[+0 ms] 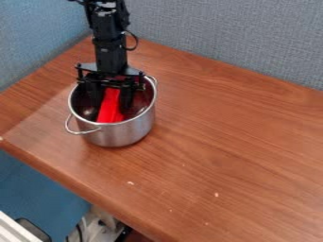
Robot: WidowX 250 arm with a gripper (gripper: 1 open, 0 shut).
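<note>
A steel pot [127,129] with wire handles stands near the left side of the wooden table. A red object [110,106] lies inside it. My black gripper [110,87] reaches down into the top of the pot, over the red object, with its fingers partly hidden in the pot. Whether the fingers are closed on the red object I cannot tell.
The table [240,161] is bare to the right and in front of the pot. Grey-blue padded walls [240,38] rise behind and to the left. The table's left edge is close to the pot.
</note>
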